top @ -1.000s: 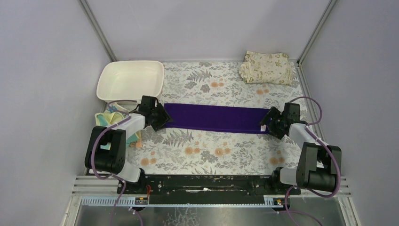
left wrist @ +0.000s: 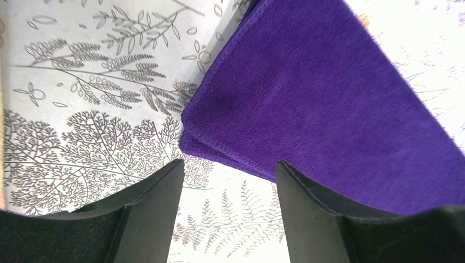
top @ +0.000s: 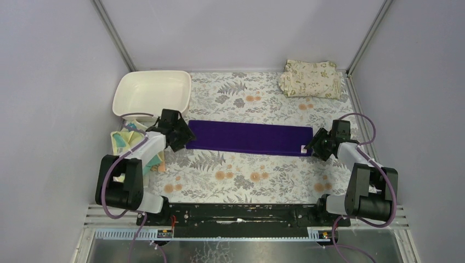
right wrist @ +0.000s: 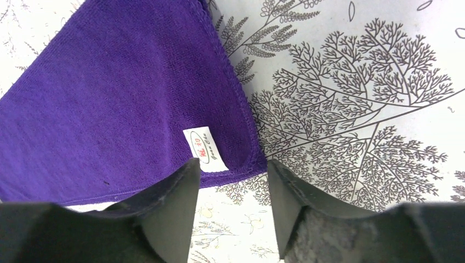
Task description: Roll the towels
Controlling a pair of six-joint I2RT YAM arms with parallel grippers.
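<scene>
A purple towel lies flat as a long folded strip across the middle of the table. At its left end, my left gripper is open, with the towel's corner showing just beyond its fingers and nothing between them. The right end carries a small white label. There my right gripper stands open, its fingertips on either side of the labelled corner. Whether that right gripper touches the cloth, I cannot tell.
An empty white tub stands at the back left, with crumpled yellow and teal cloths in front of it. A folded patterned cloth lies at the back right. Table in front of the towel is clear.
The left gripper has drawn back slightly to the left, and the towel has shifted a little the same way. The right gripper's fingers stand closer together; its arm has barely moved.
</scene>
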